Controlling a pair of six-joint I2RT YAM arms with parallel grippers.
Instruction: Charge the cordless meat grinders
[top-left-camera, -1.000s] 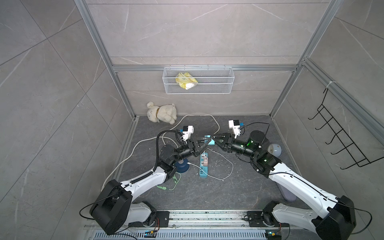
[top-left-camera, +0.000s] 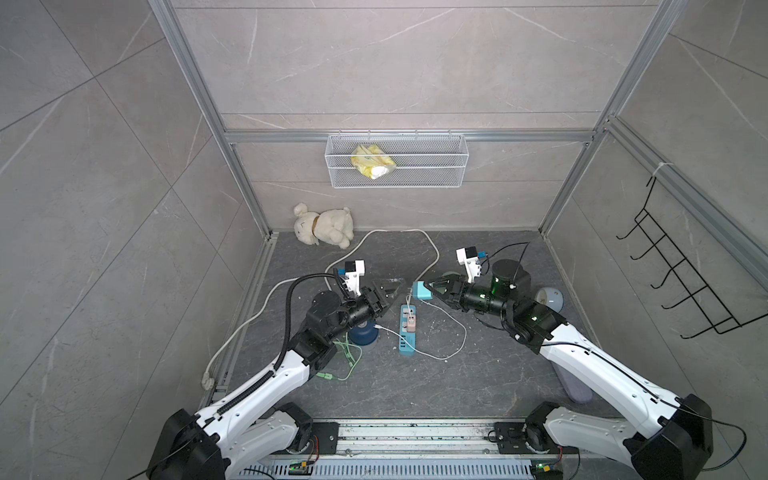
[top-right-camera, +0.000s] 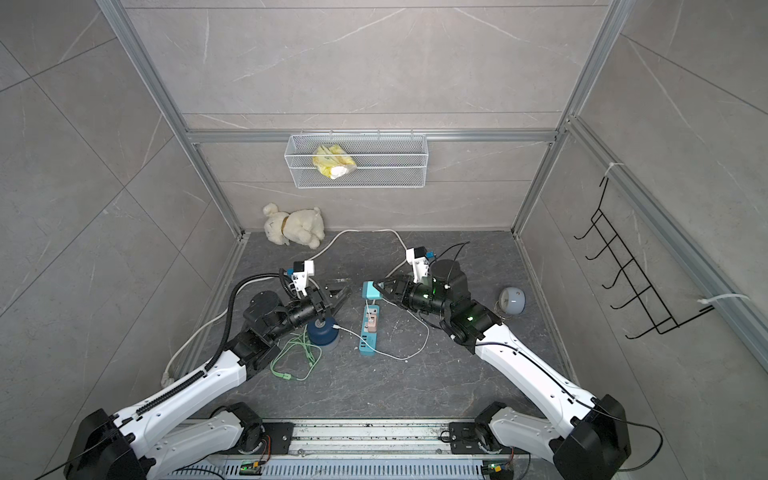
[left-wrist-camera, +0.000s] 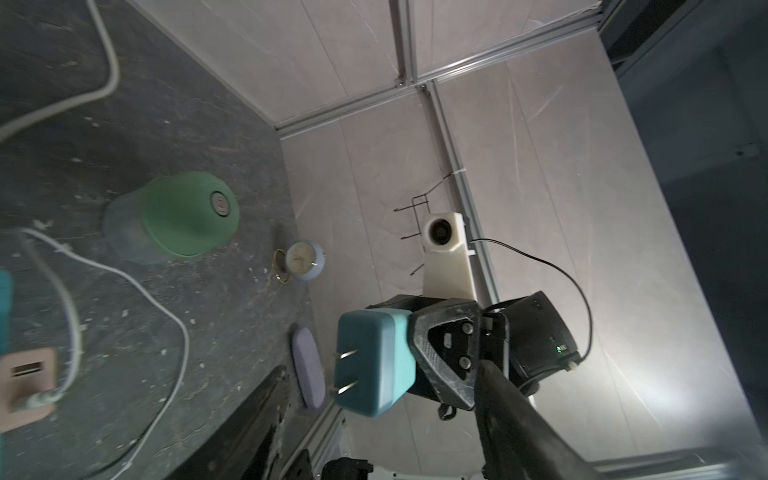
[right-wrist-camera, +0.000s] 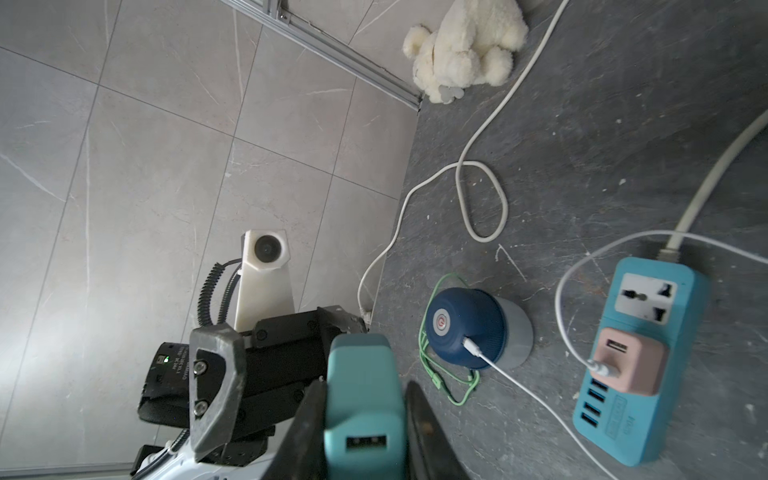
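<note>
My right gripper (top-left-camera: 429, 288) is shut on a teal charger (left-wrist-camera: 368, 360), its two prongs facing my left wrist camera. My left gripper (top-left-camera: 393, 289) stands open and empty, apart from the charger. On the floor, a teal power strip (right-wrist-camera: 632, 424) holds a pink charger (right-wrist-camera: 636, 360) with a white cable. To its left, a navy-lidded grinder (right-wrist-camera: 460, 320) has a white cable plugged in. A green-lidded grinder (left-wrist-camera: 184, 220) stands beyond the right gripper in the left wrist view, largely hidden by the right arm in the top views.
A teddy bear (top-left-camera: 324, 226) lies at the back left. A wire basket (top-left-camera: 424, 164) with a yellow bag hangs on the back wall, and a hook rack (top-left-camera: 680, 280) on the right wall. Loose cables cross the floor.
My left arm has drawn back to the left, away from the charger. The right gripper, with the charger, has moved only slightly.
</note>
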